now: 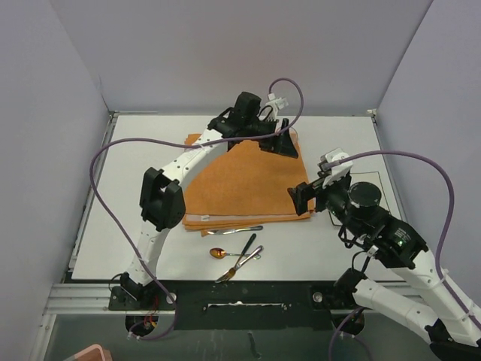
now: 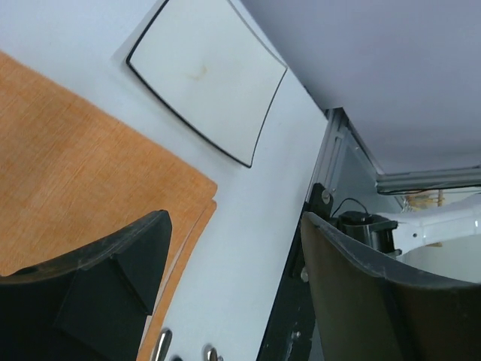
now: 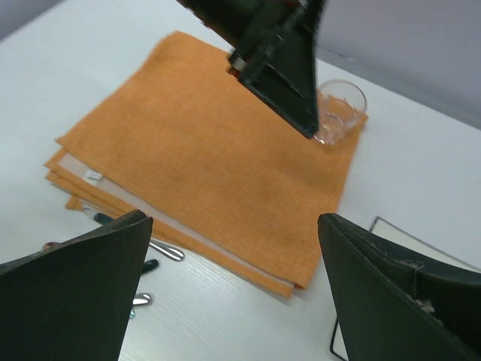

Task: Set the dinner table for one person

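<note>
An orange cloth (image 1: 237,180) lies flat on the white table. At its far right corner stands a clear glass (image 3: 346,101); my left gripper (image 1: 283,143) hides it in the top view. In the right wrist view, a dark finger of the left gripper overlaps the glass's left side. The left fingers are open, with no glass visible between them in the left wrist view. Over the cloth's right edge, my right gripper (image 1: 307,197) is open and empty. A knife (image 1: 235,229) lies along the cloth's near edge, with a spoon (image 1: 218,253) and a fork (image 1: 239,265) closer to the front.
A flat white square with a dark rim (image 2: 218,75) lies right of the cloth, partly behind my right arm in the top view. A dark handle (image 1: 249,242) crosses the cutlery group. The table's left side and front right are clear.
</note>
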